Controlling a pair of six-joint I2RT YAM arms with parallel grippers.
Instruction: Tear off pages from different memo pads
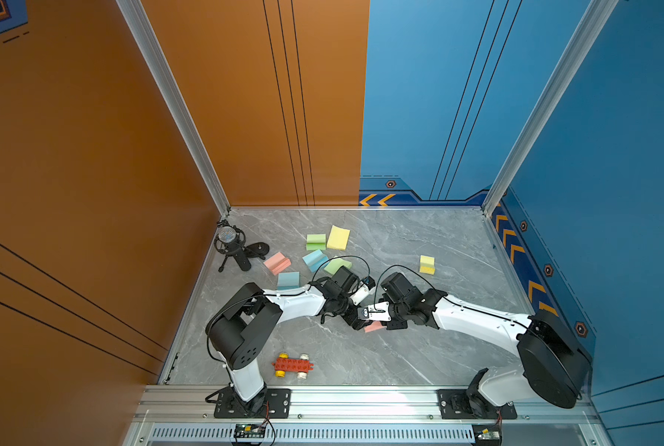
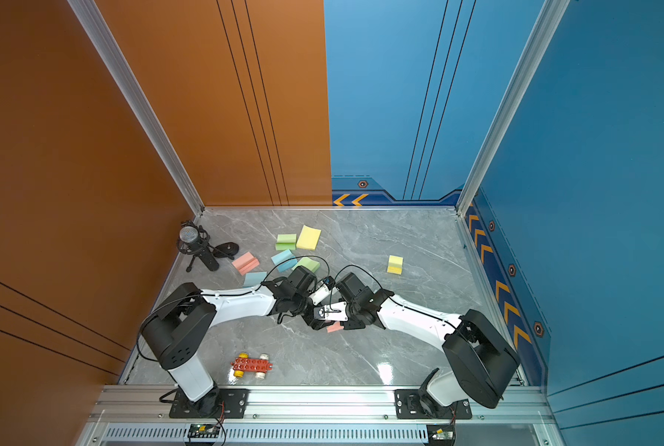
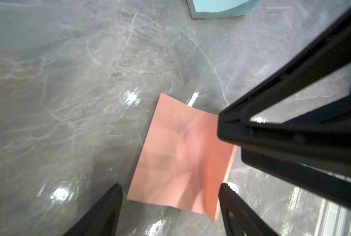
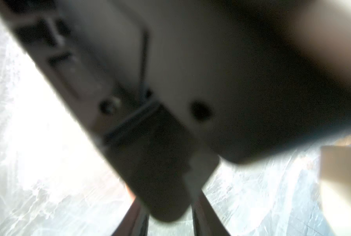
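Observation:
A pink memo pad [image 3: 175,157] lies on the table, its right-hand edge curled up; in the top left view the pink pad [image 1: 374,327] is partly covered by both hands. My left gripper stands part open, one finger on either side of the pad's near end, the right one close against the curled edge. From the right, the dark fingers [image 3: 261,131] of my right gripper reach to the pad's far right corner, apart, with the raised edge at their tips. In the right wrist view my right gripper is part open, mostly hidden behind a dark arm part.
Green [image 1: 316,241], blue [image 1: 288,280], pink [image 1: 277,262] and yellow [image 1: 338,237] pads or sheets lie at back left. One yellow pad [image 1: 427,264] sits at right. A black stand [image 1: 231,245] and a red wheeled toy [image 1: 292,365] occupy the left side; the front right is clear.

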